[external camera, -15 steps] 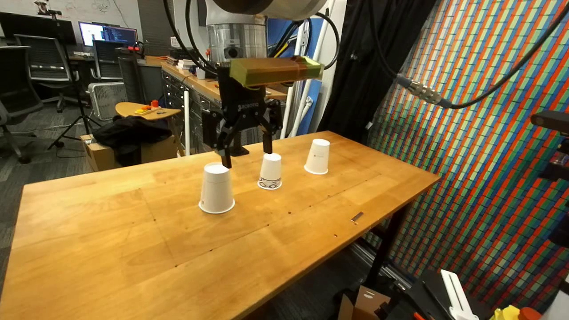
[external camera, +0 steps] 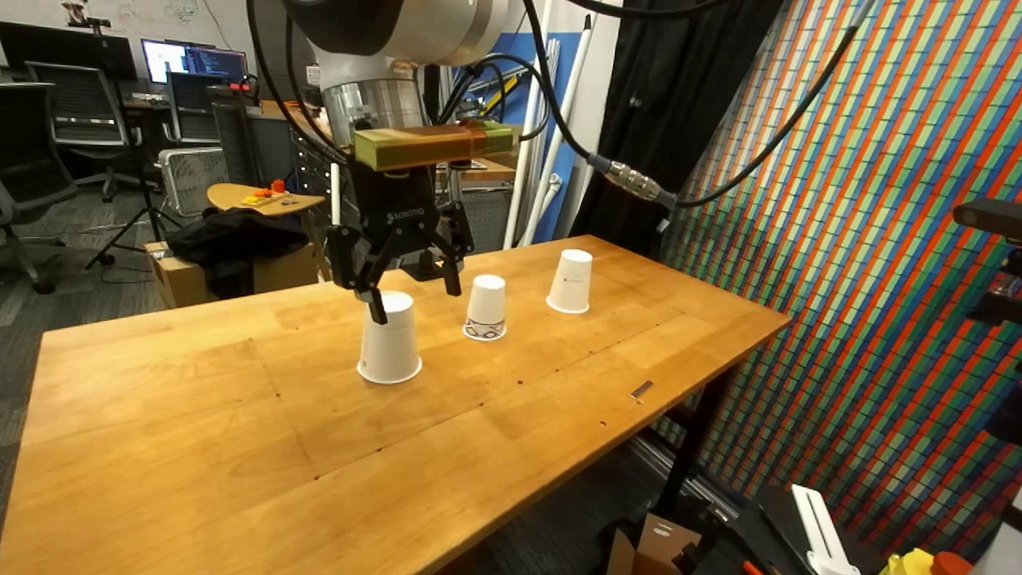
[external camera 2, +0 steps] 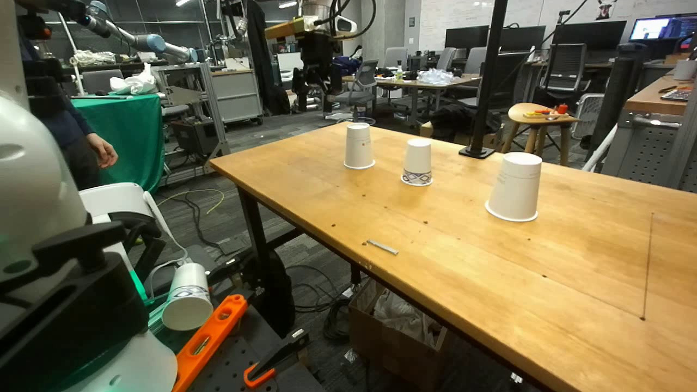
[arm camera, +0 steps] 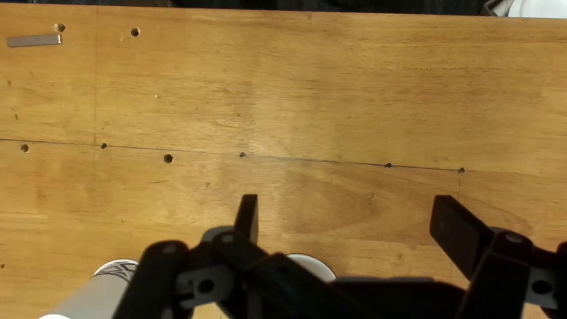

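Note:
My gripper [external camera: 416, 299] hangs open over the table, empty between its fingers. In exterior view 1 one fingertip overlaps the top of the large white paper cup [external camera: 390, 343], which stands upside down. A smaller cup with a patterned band [external camera: 485, 308] and another white cup [external camera: 571, 282] stand inverted to its right. From the wrist, part of the large cup's rim [arm camera: 313, 266] shows behind the gripper's linkage, the rest hidden; the patterned cup [arm camera: 93, 292] is at lower left. In exterior view 2 the gripper [external camera 2: 315, 98] appears at upper left, above cup height.
A small metal strip [external camera: 642, 390] lies near the edge of the wooden table [external camera: 239, 460]. A black post [external camera 2: 487, 78] rises from the table's far side in exterior view 2. Much of the tabletop is bare.
In exterior view 1 the gripper has shifted left and slightly down in the picture. It stays open. The cups have not moved.

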